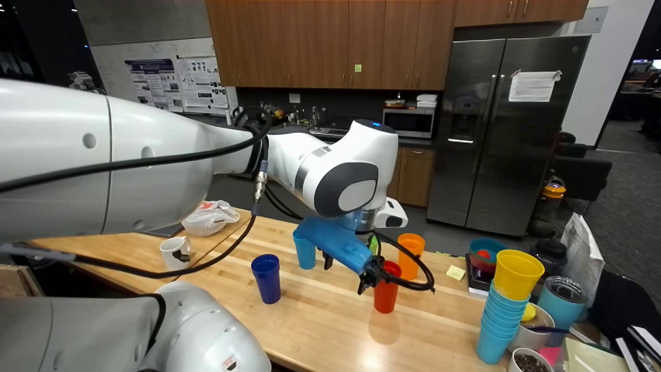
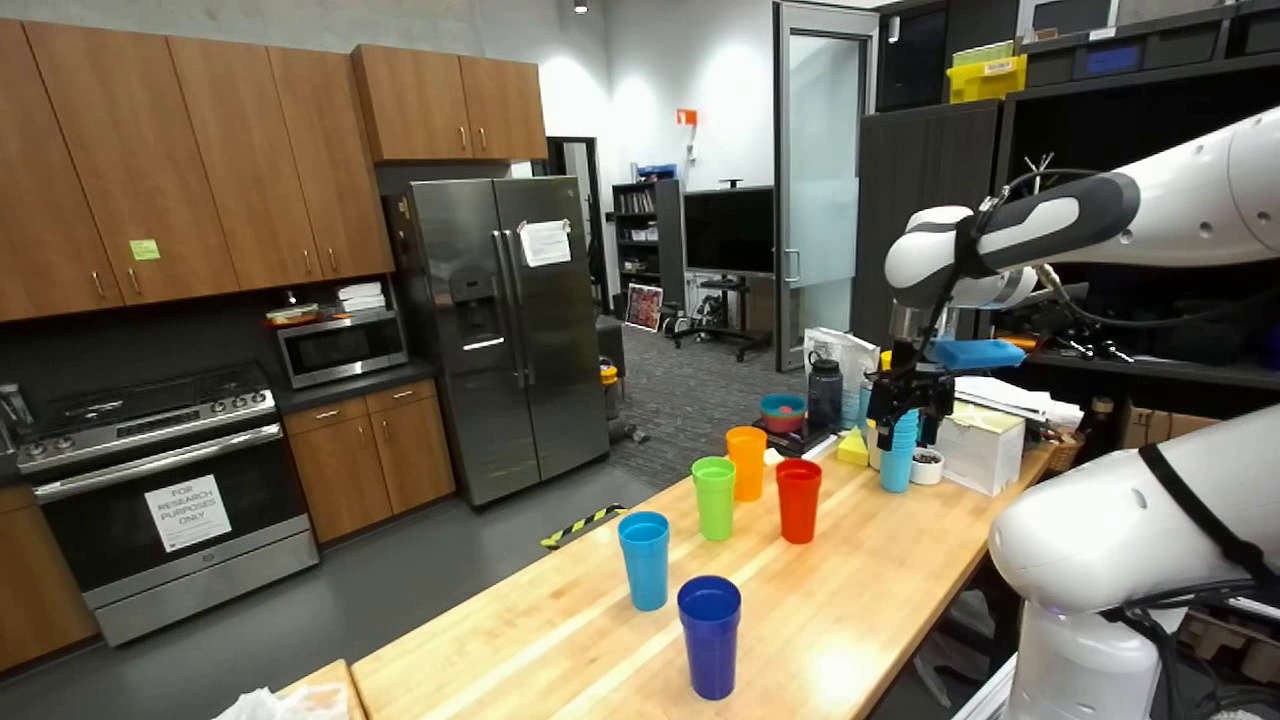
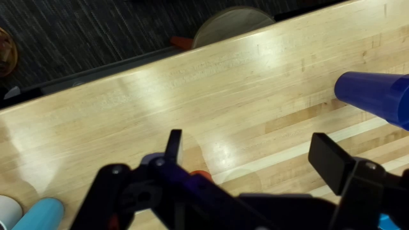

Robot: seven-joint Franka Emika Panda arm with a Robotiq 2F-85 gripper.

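My gripper (image 1: 345,273) hangs over the table with its fingers wide apart. In the wrist view both fingers (image 3: 332,163) show, with only bare tabletop between their tips. A dark blue cup (image 1: 266,280), a light blue cup (image 1: 304,250), a red cup (image 1: 386,294) and an orange cup (image 1: 410,254) stand upright on the table. The green cup (image 2: 714,497) is mostly hidden behind my gripper in exterior view 1. At the right, a yellow cup (image 1: 519,275) sits on a stack of light blue cups (image 1: 500,325).
Bowls (image 1: 484,253), a tumbler (image 1: 562,305), a black bottle (image 2: 824,392) and a white box (image 2: 981,451) crowd the far end of the table. A mug (image 1: 176,253) and a plastic bag (image 1: 210,217) lie to the left. The table's front middle is clear.
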